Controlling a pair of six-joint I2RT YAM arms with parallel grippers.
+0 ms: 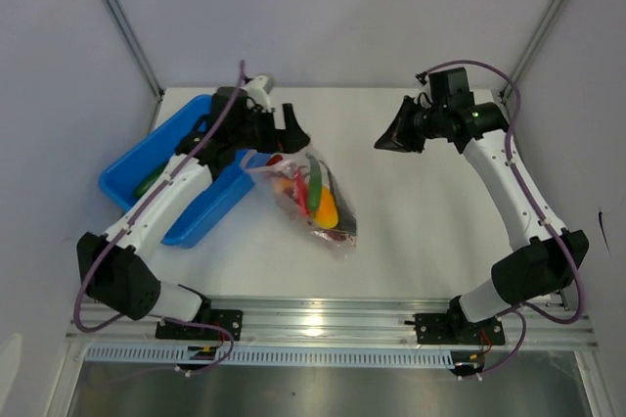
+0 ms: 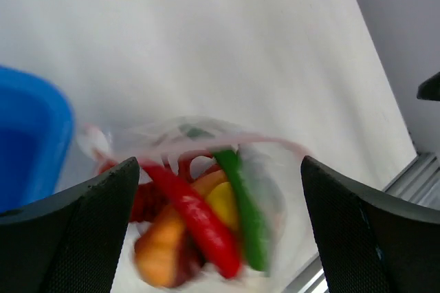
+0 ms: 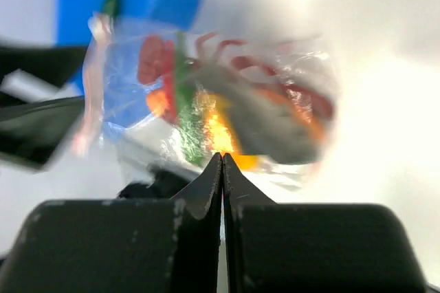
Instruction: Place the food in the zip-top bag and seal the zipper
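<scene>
The clear zip bag (image 1: pixel 303 202) lies mid-table, holding red, green, orange and yellow food, its pinkish top edge loose; whether it is sealed I cannot tell. My left gripper (image 1: pixel 291 131) is above the bag's top end, open in the left wrist view (image 2: pixel 213 214), with the bag's mouth and food showing between its fingers. My right gripper (image 1: pixel 389 138) stands apart to the right of the bag, shut with nothing visible between its fingertips.
A blue bin (image 1: pixel 119 180) is at the left, partly under the left arm, with a green vegetable (image 1: pixel 147 181) in it. The table right of the bag is clear.
</scene>
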